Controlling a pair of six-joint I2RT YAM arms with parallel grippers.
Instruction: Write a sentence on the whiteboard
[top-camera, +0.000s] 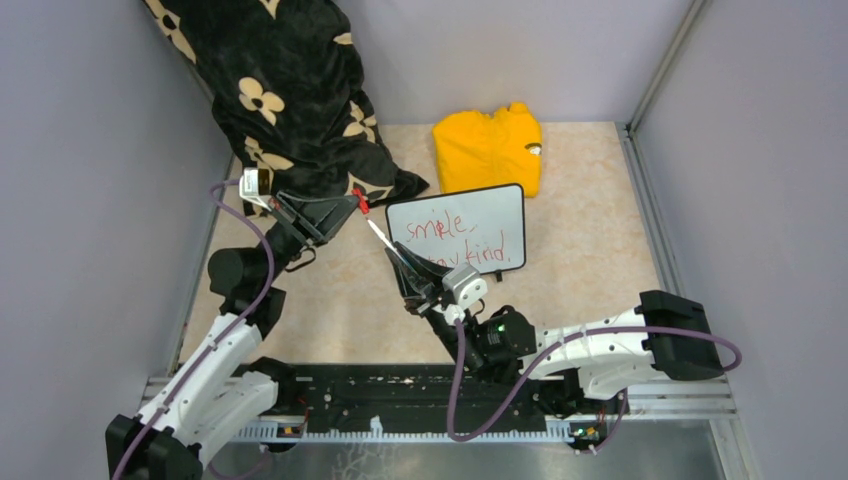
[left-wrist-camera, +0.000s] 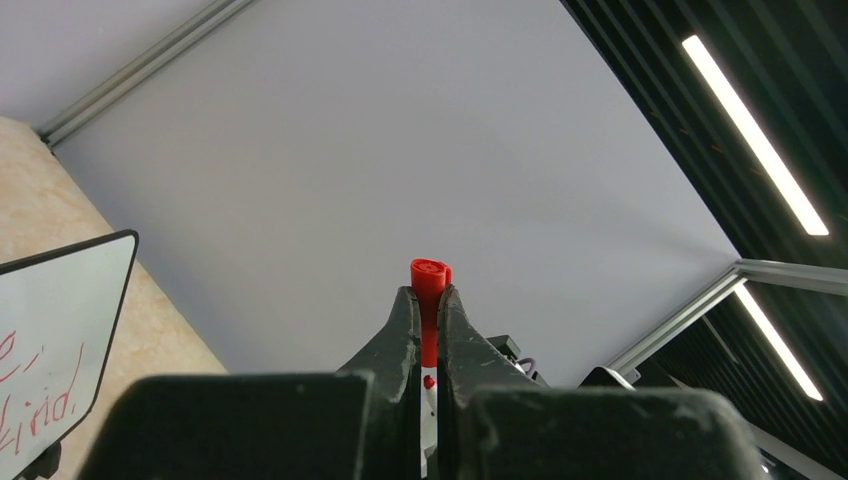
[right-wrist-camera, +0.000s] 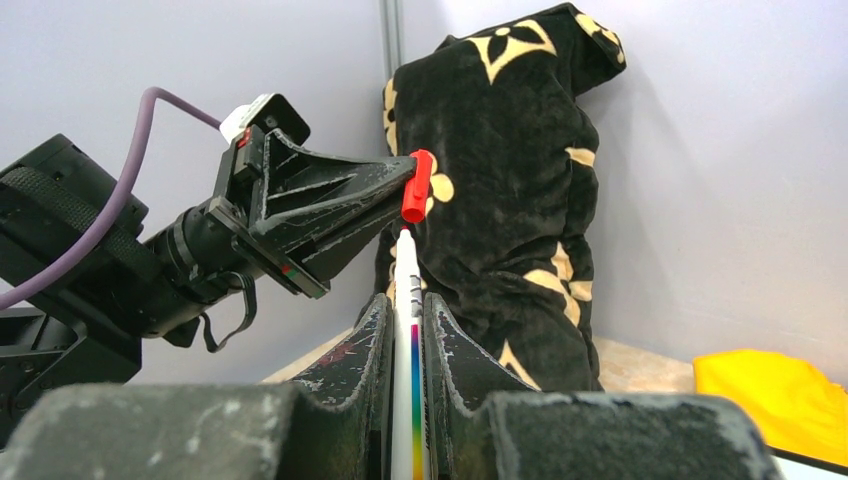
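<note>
Between the fingers of my left gripper (top-camera: 356, 202), shut, is a small red cap (top-camera: 362, 203). The left wrist view has the same cap (left-wrist-camera: 428, 285) standing up from the fingertips. My right gripper (top-camera: 393, 252) is shut on a white marker (top-camera: 380, 233), which points up and left toward the cap. In the right wrist view the marker's red nib (right-wrist-camera: 405, 232) shows bare, just below the cap's lower end, with a small gap. The whiteboard (top-camera: 495, 212) leans upright behind the right gripper, bearing red writing, "smile," and "kind"; the start of its lower line is partly hidden.
A yellow cloth item (top-camera: 480, 150) lies behind the whiteboard. A black blanket with tan flowers (top-camera: 300, 90) hangs at the back left, close behind the left gripper. Bare table (top-camera: 590, 230) extends to the right of the board.
</note>
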